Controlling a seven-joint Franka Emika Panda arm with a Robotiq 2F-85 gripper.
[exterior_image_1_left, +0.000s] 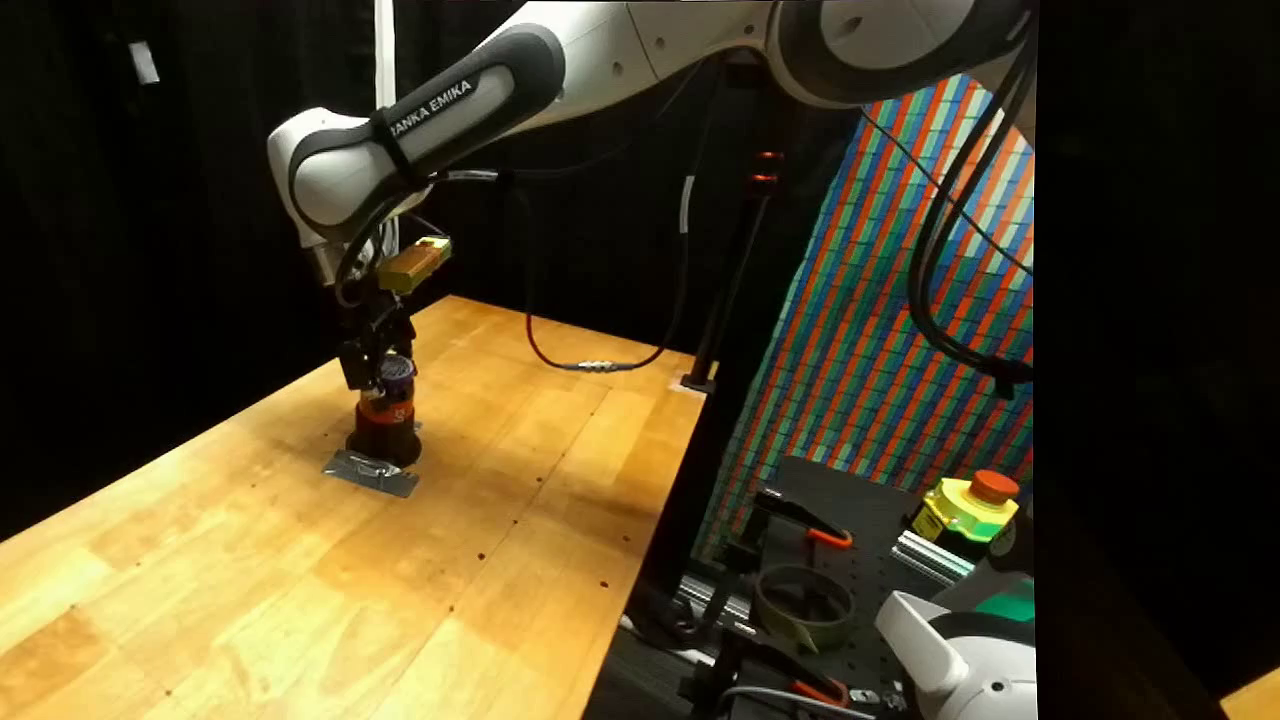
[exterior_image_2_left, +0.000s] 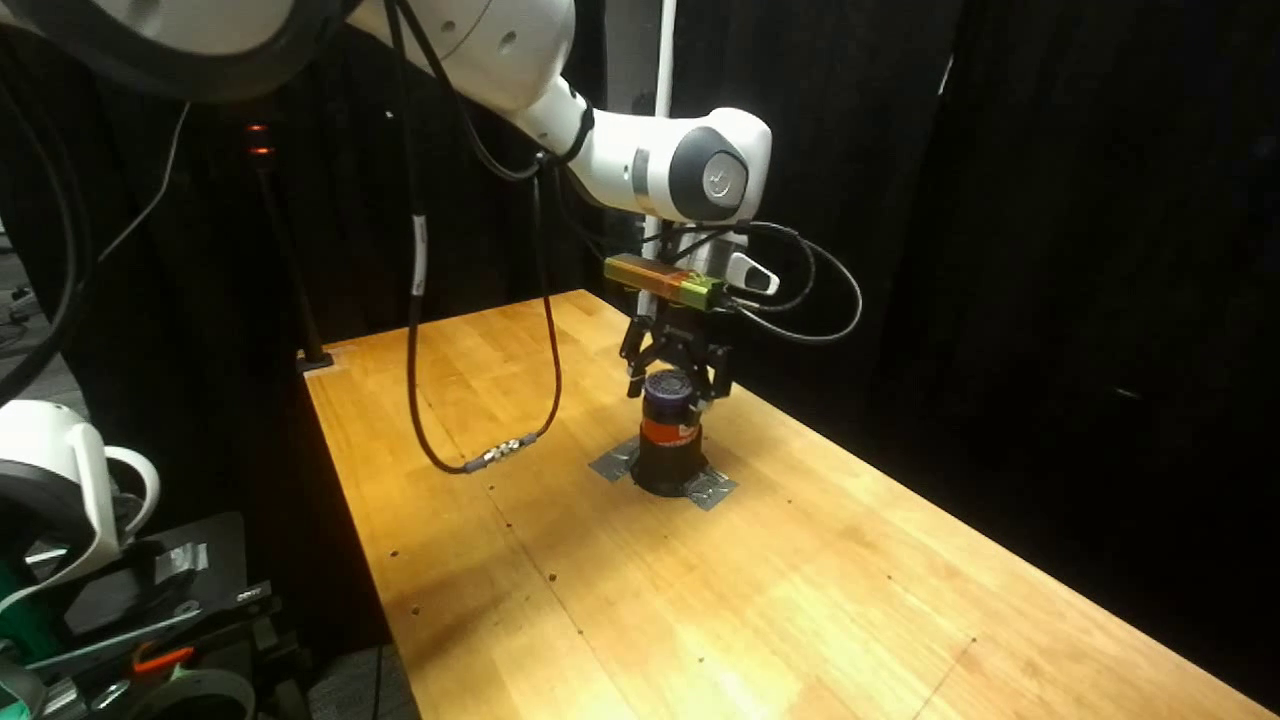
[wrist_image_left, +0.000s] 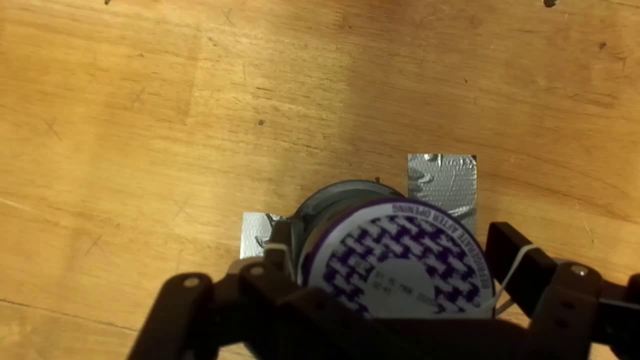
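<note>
A jar (exterior_image_2_left: 668, 430) with an orange-red label stands upright in a black round holder (exterior_image_2_left: 667, 473) on the wooden table. Its white and purple patterned lid (wrist_image_left: 384, 273) faces up in the wrist view, the near part hidden behind my gripper. My open gripper (exterior_image_2_left: 671, 395) is over the jar's top, with one finger on each side of the lid. Of these fingers (wrist_image_left: 517, 264), the right one is very close to the lid's edge; whether it touches I cannot tell. In exterior view 1 the gripper (exterior_image_1_left: 381, 367) leans slightly over the jar.
Silver tape (wrist_image_left: 442, 180) lies flat against the holder's base on two sides. The table (exterior_image_2_left: 768, 576) around it is bare. A cable (exterior_image_2_left: 415, 348) hangs from the arm above the table. A black side cart with clamps and a red-topped button (exterior_image_1_left: 993, 486) stands off the table.
</note>
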